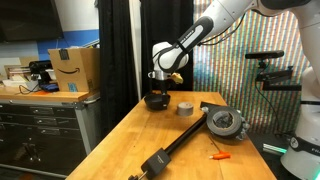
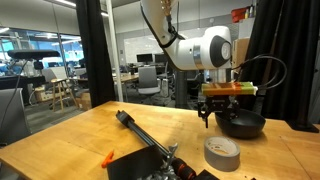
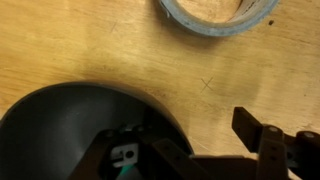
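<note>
A black bowl [image 1: 157, 102] stands on the wooden table near its far end. My gripper [image 1: 165, 84] is low at the bowl, pointing down. In the wrist view, the fingers of my gripper are apart: one finger [image 3: 150, 155] reaches over the inside of the bowl [image 3: 70, 130], and the other finger [image 3: 262, 140] is outside it, above bare wood. The bowl's near rim runs between them, with no grip on it showing. A small teal patch shows inside the bowl, partly hidden by the finger.
A roll of tape [image 2: 221, 152] lies close to the bowl. A long black bar [image 1: 170, 150], a grey round part [image 1: 226, 122] and an orange-handled tool [image 1: 219, 156] lie farther along the table. The wood at the table's left is clear.
</note>
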